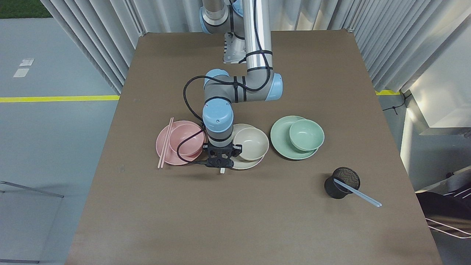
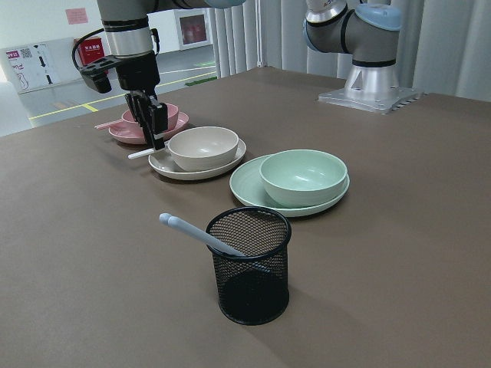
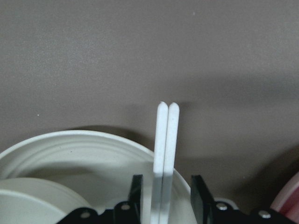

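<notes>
My gripper is low over the cream plate (image 3: 93, 154), open, with a pair of white chopsticks (image 3: 159, 144) lying between its two black fingers. The chopsticks rest across the plate's rim, ends pointing out over the table. The cream bowl (image 2: 204, 148) sits on that plate beside the gripper. In the front view the gripper (image 1: 222, 164) hides most of the chopsticks.
A pink plate and bowl with pink chopsticks (image 1: 165, 143) lie to the left; a green plate (image 1: 280, 140) and bowl (image 1: 306, 134) to the right. A black mesh holder (image 2: 249, 291) with pale blue chopsticks stands nearer the front. The table's front half is mostly clear.
</notes>
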